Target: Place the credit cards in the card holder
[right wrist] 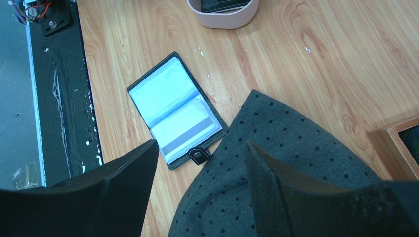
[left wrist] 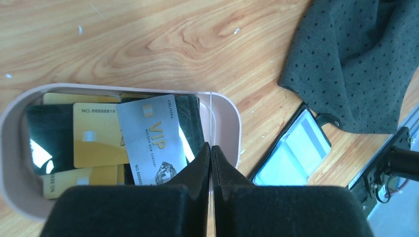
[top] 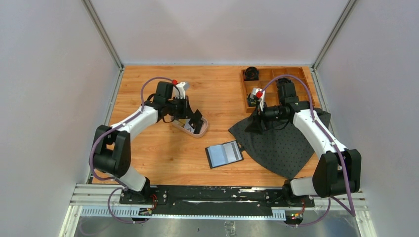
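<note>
My left gripper is shut on a thin card (left wrist: 211,116), seen edge-on in the left wrist view. From the top, this held card (top: 196,118) looks black and stands tilted over the pink bin (top: 199,135). Below it, the bin still contains several loose cards: a silver VIP card (left wrist: 148,133) on top, a gold card (left wrist: 96,133) and dark ones. Open on the table lies the card holder (right wrist: 180,108), with clear sleeves and a black snap strap. Over on the right, my right gripper stands open and empty.
A dark dotted cloth (top: 281,148) spreads under the right arm, close to the holder's strap. Behind it is a wooden compartment box (top: 267,75) at the back right. Bare table (top: 217,108) lies between the bin and the cloth.
</note>
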